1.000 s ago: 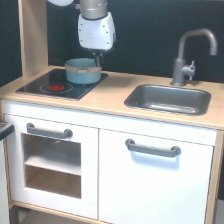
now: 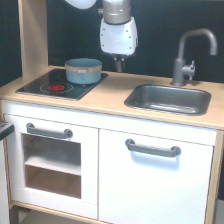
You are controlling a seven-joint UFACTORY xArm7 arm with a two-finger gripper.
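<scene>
A blue-grey pot (image 2: 83,73) stands upright on the black stovetop (image 2: 45,85) at the left of the counter, overlapping its right part. My gripper (image 2: 120,66) points down from the top of the view, to the right of the pot and apart from it. Its fingertips look small and dark against the backdrop, so their opening cannot be made out. No object shows hanging from them.
A metal sink (image 2: 168,97) with a grey faucet (image 2: 185,60) takes up the right of the wooden counter (image 2: 108,92). Below are an open-fronted compartment (image 2: 52,162) and a white cabinet door (image 2: 152,185) with a grey handle (image 2: 153,149). Bare counter lies between stovetop and sink.
My gripper has moved right and slightly down, from over the pot's right side to clear of it. The pot appears to be in the same place.
</scene>
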